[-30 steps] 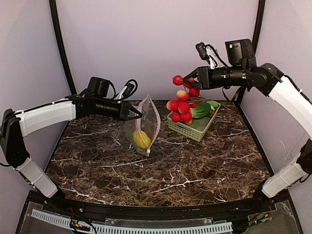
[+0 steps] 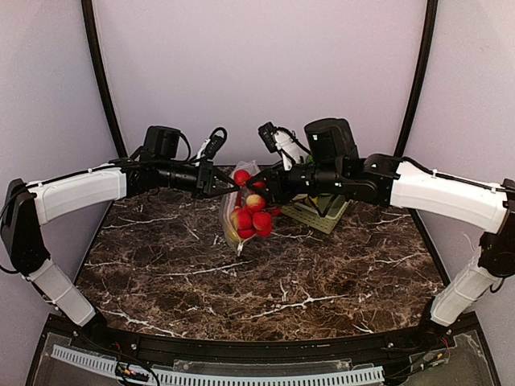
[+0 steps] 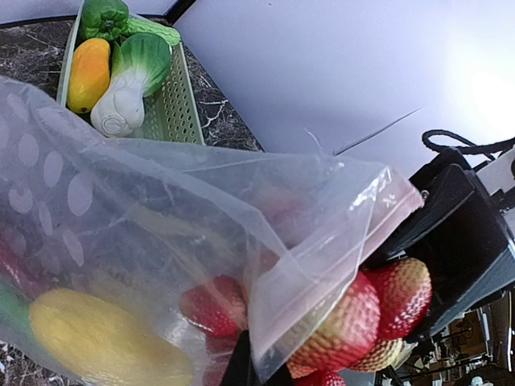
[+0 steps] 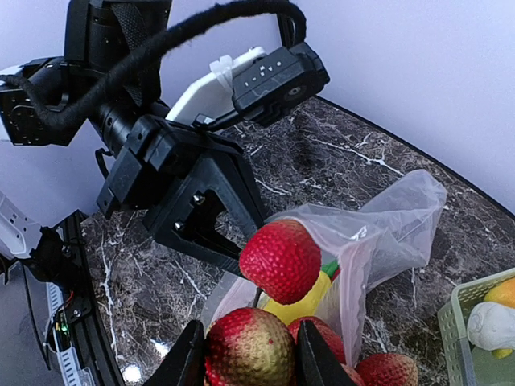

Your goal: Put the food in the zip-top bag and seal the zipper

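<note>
The clear zip top bag [image 2: 228,219] [image 3: 173,173] hangs mouth-up at the table's middle, its rim pinched by my left gripper [image 2: 233,186], which is shut. A yellow food piece [image 3: 109,334] lies inside. My right gripper [image 2: 261,189] is shut on a bunch of red lychee-like fruit [image 2: 244,219] [image 4: 282,259], one fruit showing between its fingertips in the right wrist view. The lower fruits are down within the bag's mouth; an upper one sticks out above the rim, close to the left gripper. How many fruits are fully inside is hard to tell.
A pale green basket [image 2: 323,219] stands just behind and right of the bag, holding a bok choy [image 3: 133,80], an orange-yellow food piece [image 3: 88,74] and a green pepper [image 3: 103,18]. The marble tabletop [image 2: 241,297] in front is clear.
My right gripper has carried the red bunch left and down from above the basket to the bag, and the lower fruits have sunk into its mouth. The left arm has hardly moved.
</note>
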